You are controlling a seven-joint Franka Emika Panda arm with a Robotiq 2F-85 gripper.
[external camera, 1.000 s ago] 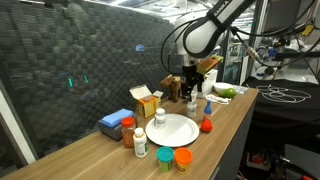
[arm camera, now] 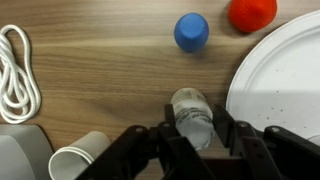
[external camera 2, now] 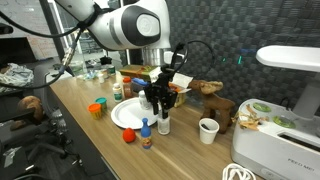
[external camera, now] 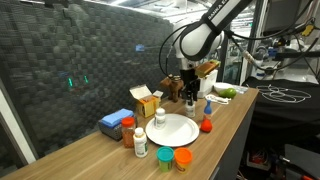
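A white bottle [external camera 2: 163, 127] with a pale top stands on the wooden table, between the white plate [external camera 2: 127, 115] and the blue-capped bottle [external camera 2: 146, 135]. From above, my gripper has its dark fingers on either side of the bottle's rounded top and is shut on it. The top fills the gap between the fingers; its lower body is hidden in the wrist view. In exterior view 1 the gripper [external camera: 189, 94] points down at the plate's far right.
A red tomato-like object [arm camera: 252, 13] lies close by. A white cup [arm camera: 79, 155] and a white cord [arm camera: 18, 76] are on the other side. Jars, an orange cup [external camera: 183, 157] and a yellow box [external camera: 145, 102] stand around the plate.
Over the last second the arm has shifted slightly toward the left in exterior view 1, with the gripper low at the bottle. The other objects have stayed in place.
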